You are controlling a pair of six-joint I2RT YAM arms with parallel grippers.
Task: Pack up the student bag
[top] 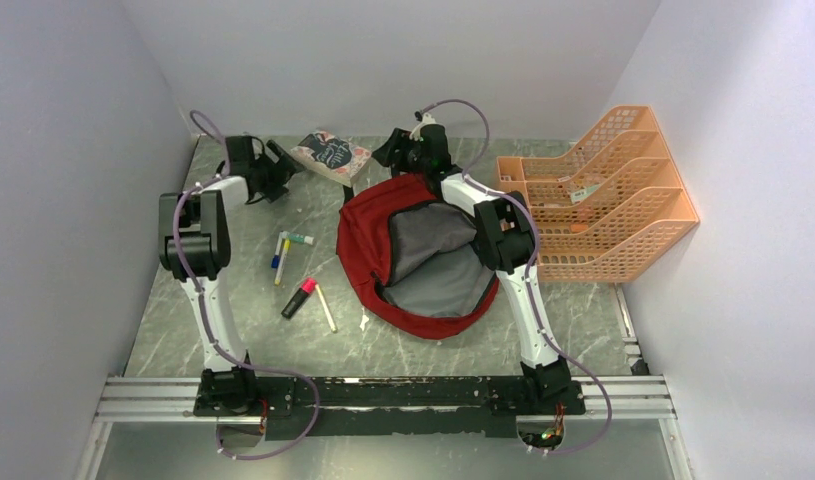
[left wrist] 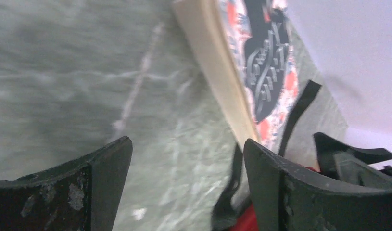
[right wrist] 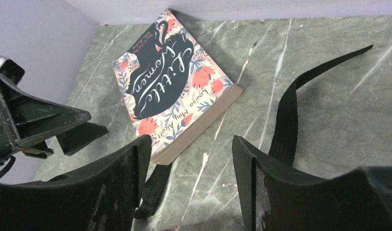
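A thick book with a floral "Little Women" cover (top: 328,152) lies on the marble table near the back wall. My left gripper (top: 281,170) is open just left of it; in the left wrist view the book is beyond the empty fingers. My right gripper (top: 391,150) hangs open at the book's right; in the right wrist view the book lies ahead of it, above a black strap. The red and grey bag (top: 368,230) lies open at the table's centre. Markers and pens (top: 301,300) and a small green tube (top: 301,239) lie to the bag's left.
An orange mesh organiser (top: 613,250) stands on the right with a few small items inside. Walls (top: 373,60) close off the back and both sides. Bare table shows at the left and front.
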